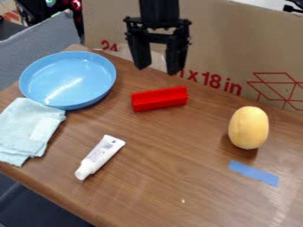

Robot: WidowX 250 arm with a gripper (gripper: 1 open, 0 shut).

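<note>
My black gripper (158,55) hangs open at the top centre, above and behind a red block (160,98) on the wooden table (151,186), with nothing between its fingers. A blue plate (66,76) lies at the left. A folded pale cloth (27,129) is below it. A white tube (98,158) lies at the lower middle, and a yellow oval object (247,128) is at the right.
A blue strip (253,174) lies near the yellow object. A cardboard panel (236,44) stands along the back. The front middle and right of the table are mostly clear.
</note>
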